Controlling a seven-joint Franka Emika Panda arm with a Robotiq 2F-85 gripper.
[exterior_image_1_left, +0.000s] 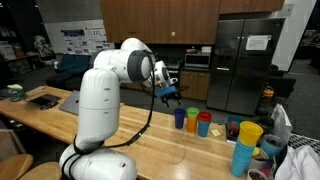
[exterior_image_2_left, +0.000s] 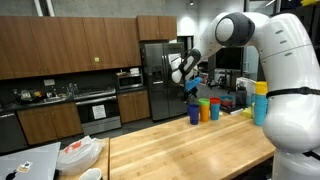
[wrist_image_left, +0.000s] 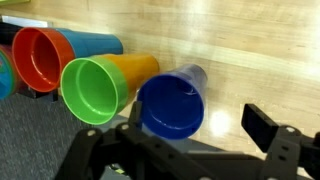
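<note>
A dark blue cup (exterior_image_1_left: 179, 119) (wrist_image_left: 172, 105) stands upright on the wooden table, at the end of a row of cups. Above it hangs my gripper (exterior_image_1_left: 171, 92), open and empty. Seen from the wrist, the cup's mouth lies between the two fingers, closer to the left one. Beside the blue cup is an orange cup (wrist_image_left: 136, 70) with a green inside (wrist_image_left: 89, 91). Further along the row, a cup with a red inside (wrist_image_left: 37, 60) shows a blue outer wall (wrist_image_left: 93, 44).
A tall stack of blue cups (exterior_image_1_left: 242, 157) topped by yellow ones (exterior_image_1_left: 250, 132) stands to the right in exterior view 1. A white plastic bag (exterior_image_1_left: 299, 160) lies at the far right. Bare tabletop (exterior_image_1_left: 165, 155) spreads in front of the row. A kitchen (exterior_image_1_left: 162, 78) is behind the table.
</note>
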